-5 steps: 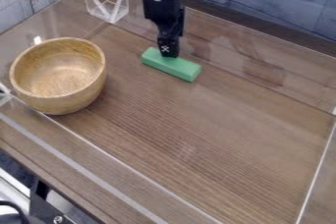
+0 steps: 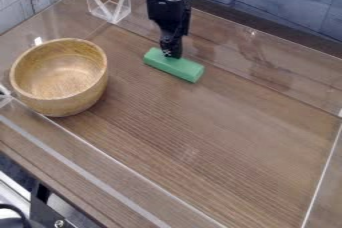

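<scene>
A green rectangular block (image 2: 178,68) lies flat on the wooden table, right of the large wooden bowl (image 2: 59,76). My black gripper (image 2: 173,44) hangs from the top of the view just over the far left end of the block, pointing down. Its fingertips are small and dark; they look apart, with nothing clearly held between them, and whether they touch the block cannot be told.
A clear plastic item (image 2: 108,2) stands at the back left. The table (image 2: 227,152) is bare to the right and in front. A wall or rim bounds it at the back.
My gripper has shifted very slightly at the block's far end; the block and bowl look unmoved.
</scene>
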